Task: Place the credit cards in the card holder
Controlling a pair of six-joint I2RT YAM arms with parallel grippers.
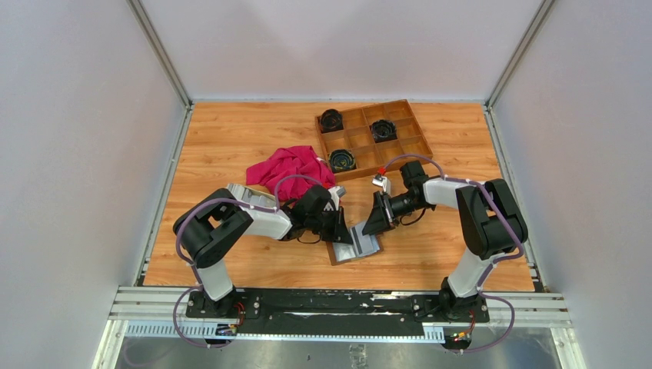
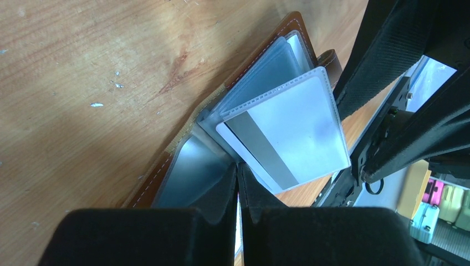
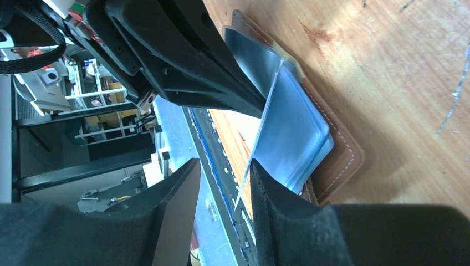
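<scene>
The brown leather card holder (image 2: 149, 177) lies open on the table, with clear plastic sleeves (image 3: 294, 127) and a white card with a grey stripe (image 2: 294, 127). My left gripper is shut, its tips down in the holder beside the sleeves. My right gripper is part open at the holder's other end, with the thin raised edge of a card or sleeve reaching between its fingers near one fingertip. Whether it grips that edge is unclear.
A wooden compartment tray (image 1: 361, 138) with black round objects stands at the back. A pink cloth (image 1: 281, 165) lies left of it, above a light slotted object (image 1: 242, 192). Bare table lies around the holder.
</scene>
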